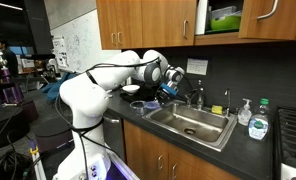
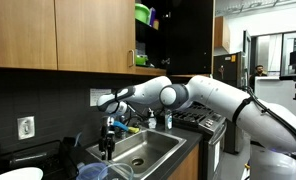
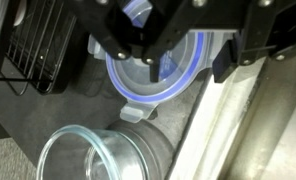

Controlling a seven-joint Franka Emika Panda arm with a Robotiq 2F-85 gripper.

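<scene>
In the wrist view, a round clear lid with a blue rim and clip tabs [image 3: 146, 98] lies on the dark counter. My gripper is above it, its dark fingers spread apart and hiding part of the lid. No object can be made out held between them. A round glass container [image 3: 88, 155] stands beside the lid, towards the bottom left of that view. From the side, my gripper [image 1: 169, 92] hangs low at the left end of the sink, close to the clear and blue items [image 1: 151, 104].
A steel sink [image 1: 193, 122] takes up the middle of the counter, its tap behind. A black wire rack [image 3: 40, 45] stands near the glass container. Soap bottles [image 1: 245, 112] are at the far right of the sink. Cabinets [image 1: 153, 22] overhang the back.
</scene>
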